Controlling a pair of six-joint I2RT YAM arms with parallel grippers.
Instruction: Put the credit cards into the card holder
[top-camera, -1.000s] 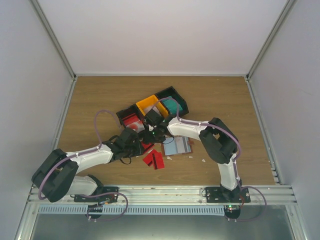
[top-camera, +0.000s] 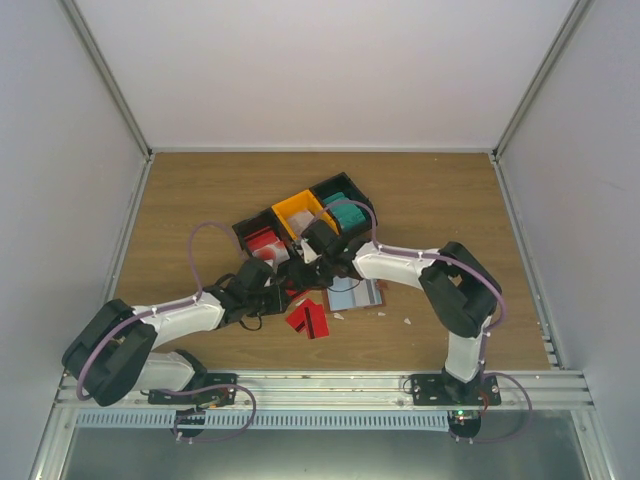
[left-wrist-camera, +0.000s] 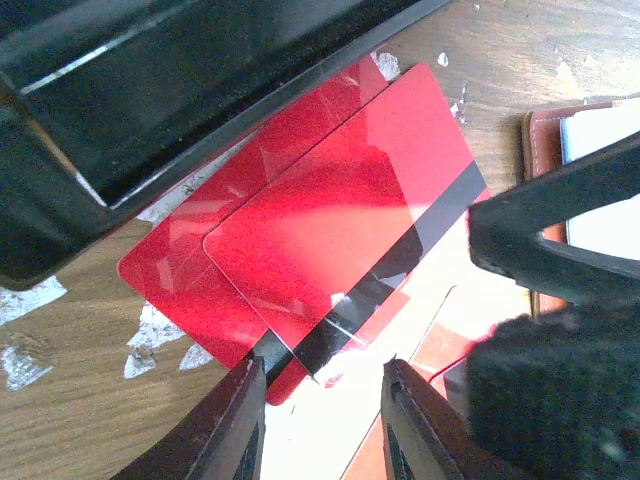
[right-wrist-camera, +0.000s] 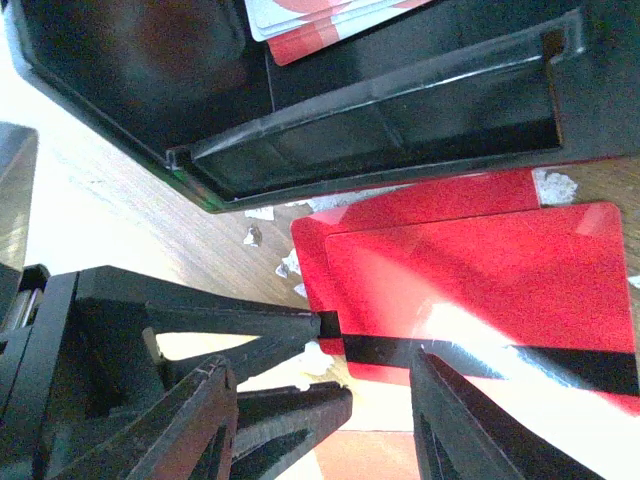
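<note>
Two red cards with black stripes overlap on the table, a front card (left-wrist-camera: 340, 220) over a back card (left-wrist-camera: 190, 245). My left gripper stands part open at their near edge, with no card clearly held between its fingers. In the right wrist view, the left gripper's fingertips (right-wrist-camera: 328, 326) reach the cards' left end. My right gripper is part open too, its gap showing the left fingers and part of the cards beyond. More red cards (top-camera: 317, 322) lie nearer the front. The card holder (top-camera: 353, 292) lies open, brown-edged with a pale inside.
A black tray (right-wrist-camera: 480, 165) stands right behind the cards, partly over the back one. Behind it sit an orange tray (top-camera: 285, 209) and another black tray (top-camera: 371, 194) with teal cards. Pale flecks dot the table. The table's right side is clear.
My right arm's elbow has swung outward to the right, and its gripper has shifted slightly right over the cards. The left arm has barely moved. Trays and front cards stay put.
</note>
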